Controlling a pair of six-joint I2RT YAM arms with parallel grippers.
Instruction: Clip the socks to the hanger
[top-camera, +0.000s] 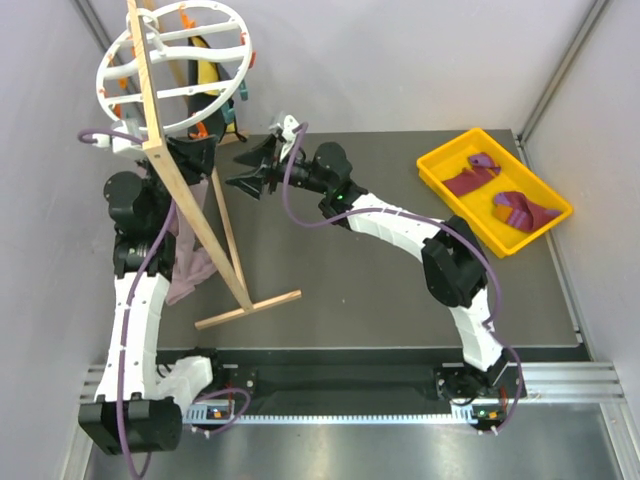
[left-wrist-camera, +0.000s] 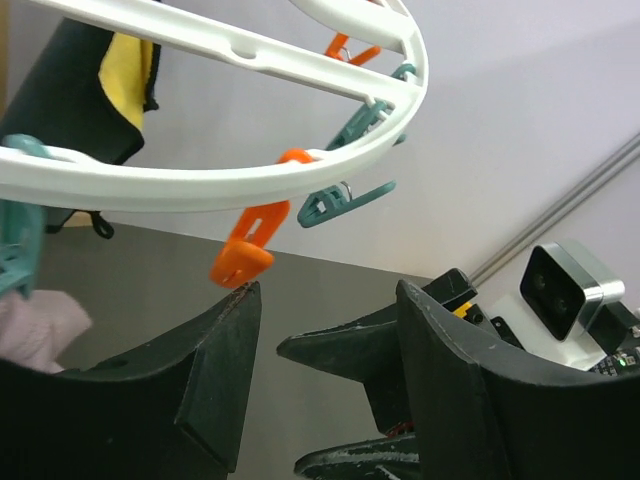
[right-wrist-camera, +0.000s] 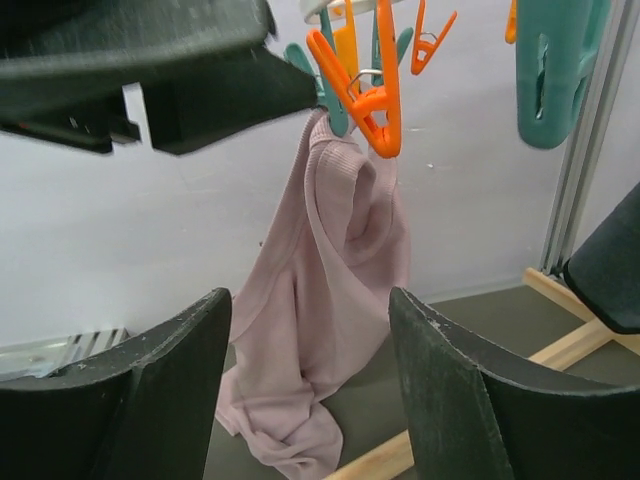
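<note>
The round white hanger (top-camera: 175, 55) with orange and teal clips hangs on a wooden stand. In the left wrist view, an orange clip (left-wrist-camera: 245, 255) is just above my open left gripper. My right gripper (top-camera: 250, 167) stands open right of the hanger, its fingers apart with nothing between. A pink cloth (right-wrist-camera: 330, 230) hangs from the clips, its lower end on the floor of the workspace. A black and yellow item (left-wrist-camera: 95, 85) also hangs there.
A yellow bin (top-camera: 450, 200) at the right holds purple socks (top-camera: 525, 212). The stand's wooden foot (top-camera: 247, 311) crosses the mat. The mat's middle, below my right arm, is clear.
</note>
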